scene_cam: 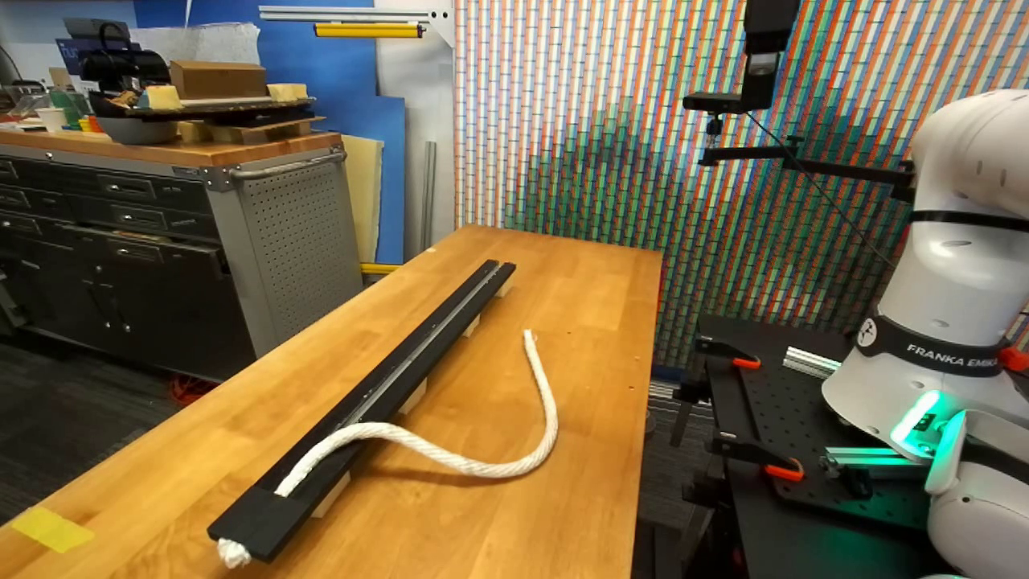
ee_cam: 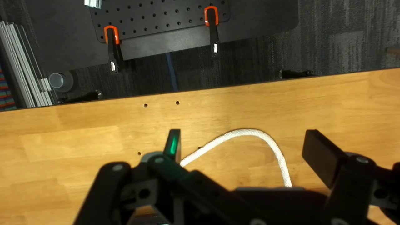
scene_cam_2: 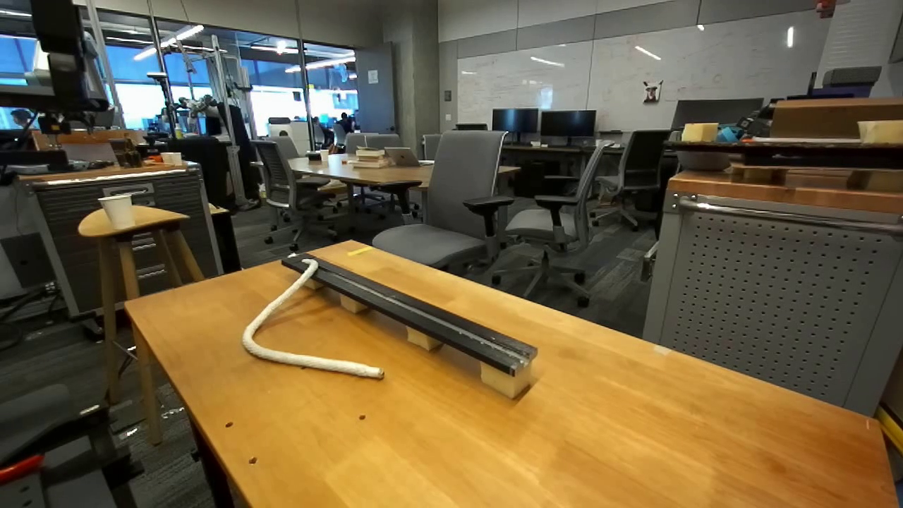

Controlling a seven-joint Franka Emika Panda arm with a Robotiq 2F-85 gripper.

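A white rope (scene_cam: 497, 469) emerges from the near end of a long black grooved channel (scene_cam: 405, 371). It drops over the channel's side and curves across the wooden table, its free end lying loose. A knotted tip pokes out past the channel's near end. In exterior view 2 the rope (scene_cam_2: 279, 353) bends beside the black channel (scene_cam_2: 423, 315), which rests on wooden blocks. My gripper is wide open in the wrist view, above the table, with the rope (ee_cam: 245, 132) visible lower down between its fingers but untouched. The gripper is outside both exterior views.
The wooden table (scene_cam: 579, 280) is otherwise mostly clear, with a strip of yellow tape (scene_cam: 53, 529) near one edge. Orange-tipped clamps (ee_cam: 212, 22) hold the robot's black base plate across a gap from the table. A tool cabinet (scene_cam: 289, 241) stands on the far side.
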